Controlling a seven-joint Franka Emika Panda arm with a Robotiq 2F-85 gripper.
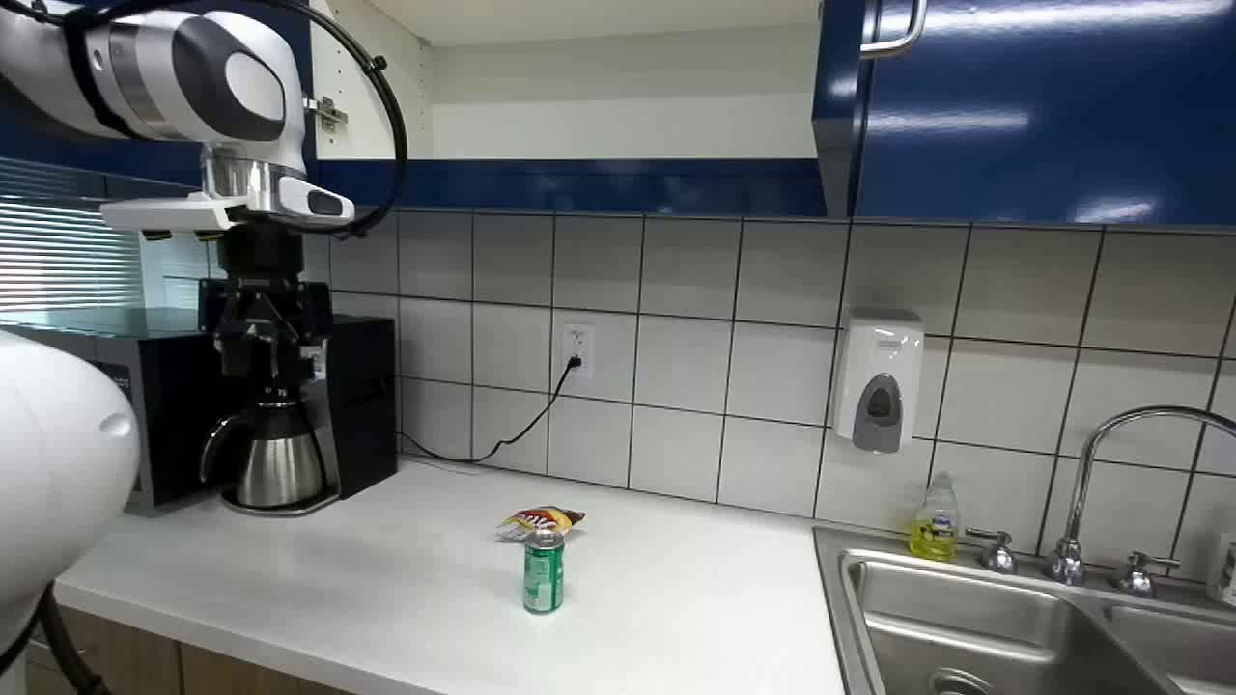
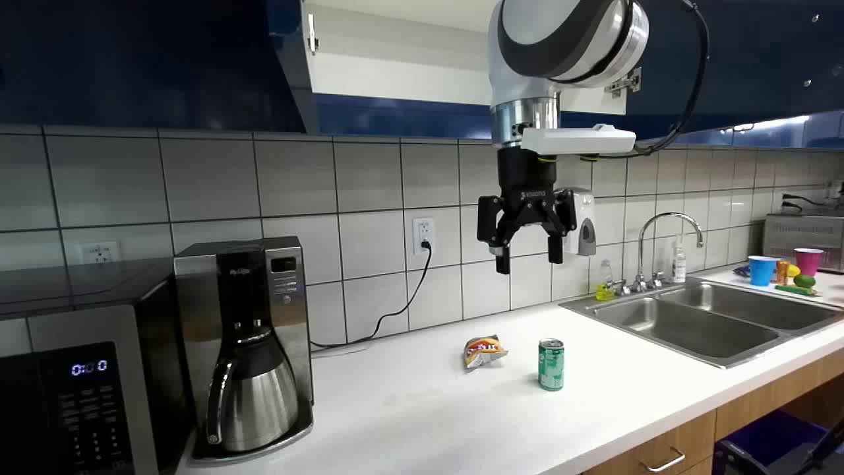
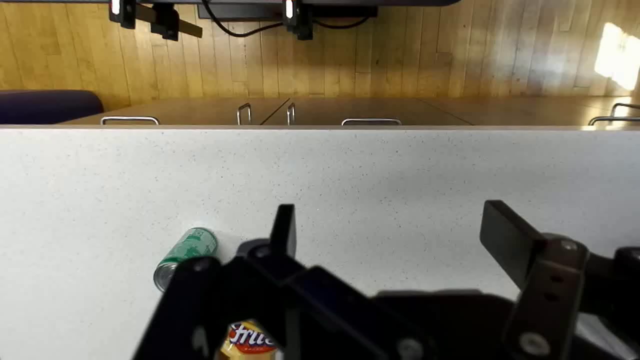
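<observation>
My gripper hangs well above the counter, pointing down, its two fingers wide apart with empty space between them. A green can stands upright on the counter, below and to the right of the gripper in exterior view 2. Close behind it lies a crumpled chip bag, yellow, red and silver. In the wrist view the can shows left of the fingers, and the bag is partly hidden behind the gripper's linkage. Nothing touches the fingers.
A coffee maker with a steel carafe and a microwave stand at the left end of the counter. The sink, with dish soap behind it, is at the right. Overhead, a blue-fronted cabinet stands open and empty where visible.
</observation>
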